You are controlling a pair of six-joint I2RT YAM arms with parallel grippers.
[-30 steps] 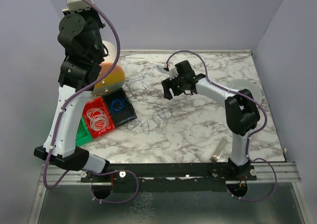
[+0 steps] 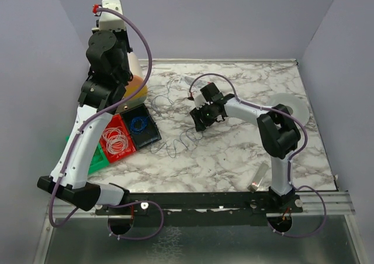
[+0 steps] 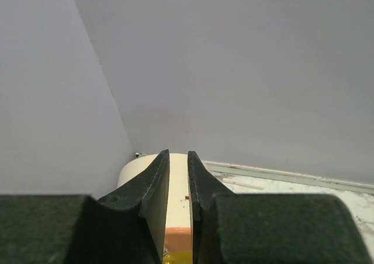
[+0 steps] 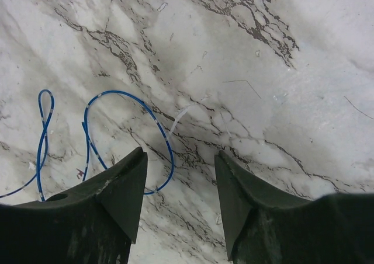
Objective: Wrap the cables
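A thin blue cable (image 2: 175,146) lies loosely looped on the marble table (image 2: 234,159), near its middle. In the right wrist view, my right gripper stands open above the table; its left finger overlaps part of the blue cable (image 4: 158,121), and another part lies between the tips. Farther back, a second loose cable (image 2: 156,105) is spread out. My left gripper is raised high at the left, slightly open with a narrow empty gap. Its fingertips are hard to make out in the top view.
A black bin (image 2: 153,136) holds a coiled blue cable (image 2: 138,124). Next to it, a red bin (image 2: 125,153) contains a pale coil (image 2: 115,141), with a green bin (image 2: 98,159) beyond. An orange-and-yellow container (image 2: 138,86) stands behind the bins. The front right table is mostly clear.
My right gripper has come lower and forward, over the looped blue cable. The left arm has shifted down and slightly right in the top view. The cables look unmoved.
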